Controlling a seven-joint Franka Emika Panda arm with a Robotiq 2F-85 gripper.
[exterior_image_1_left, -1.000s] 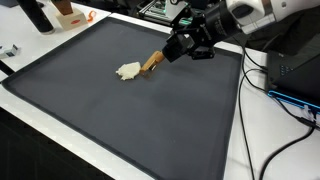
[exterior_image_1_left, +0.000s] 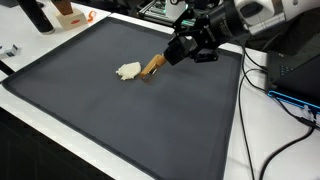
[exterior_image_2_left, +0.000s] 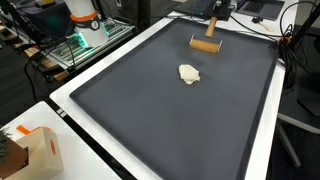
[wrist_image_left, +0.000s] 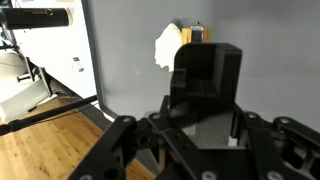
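A wooden roller (exterior_image_2_left: 205, 45) with a wooden handle (exterior_image_2_left: 212, 27) is down at the dark board, close to its far edge in exterior view 2. My gripper (exterior_image_1_left: 173, 52) is shut on the handle, above and behind the roller. Beside the roller, and apart from it, lies a flat, pale, irregular piece like dough (exterior_image_1_left: 129, 70). The wrist view shows the pale piece (wrist_image_left: 168, 46) left of the roller (wrist_image_left: 196, 34); the dark gripper hides most of the handle. Whether the roller presses on the board I cannot tell.
The dark board (exterior_image_1_left: 110, 105) is otherwise bare, with wide free room in front. A white table edge surrounds it. Cables (exterior_image_1_left: 245, 115) and a dark device (exterior_image_1_left: 292, 85) lie to the right in exterior view 1. A light box (exterior_image_2_left: 30, 155) stands at the near left in exterior view 2.
The arm above the gripper has shifted slightly to the right in exterior view 1. The roller has barely moved, and the pale piece lies where it was.
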